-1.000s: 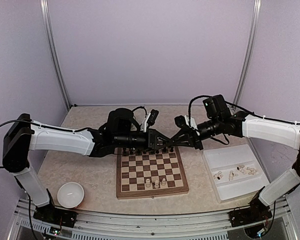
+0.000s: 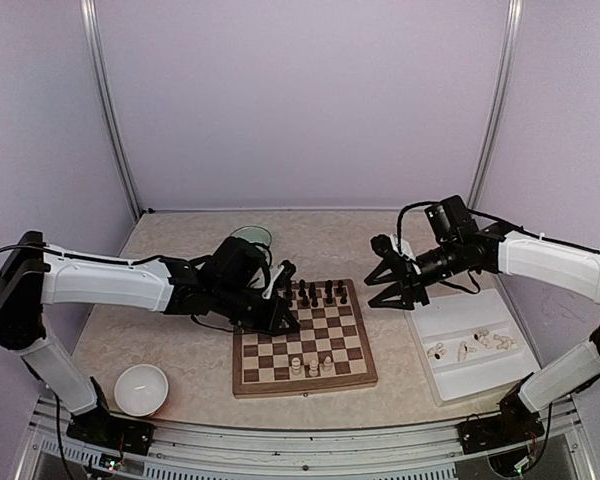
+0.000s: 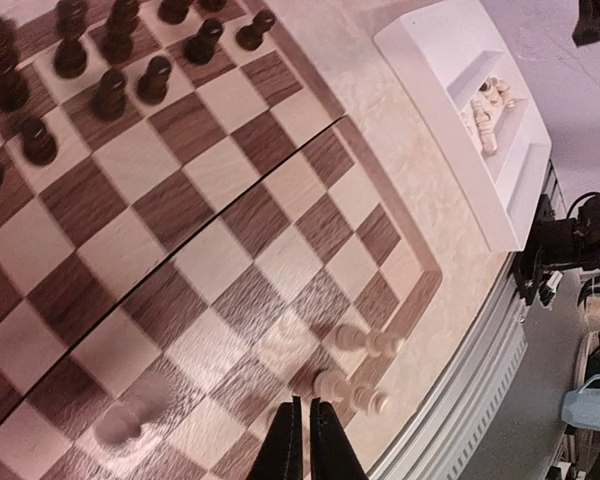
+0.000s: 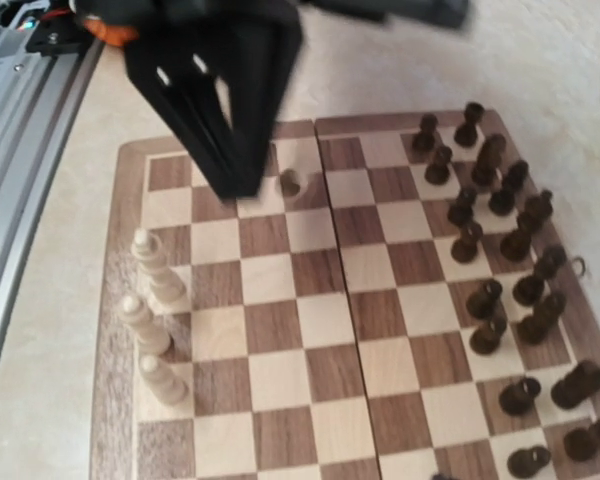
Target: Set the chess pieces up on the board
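Note:
On the wooden chessboard [image 2: 305,387] dark pieces [image 4: 515,220] stand along the far side. Three white pieces stand along the near edge. My left gripper is low over the board's left part, its fingers pressed shut, nothing visible between them. Apart from these fingertips, a blurred pale piece [image 3: 135,410] shows to their left, near the fold. The right wrist view has a light round piece end [image 4: 293,183] near the left fingertips; whether it touches the board I cannot tell. Beyond the board's right edge, my right gripper [image 2: 370,292] hangs open and empty.
A white tray [image 2: 470,383] with several white pieces sits right of the board. To the left are a white bowl [image 2: 141,390] and free table. A pale green round dish [image 2: 252,236] stands behind the left arm.
My two grippers have drawn apart. The left swung left and nearer the front. The right moved rightwards; its fingers have opened.

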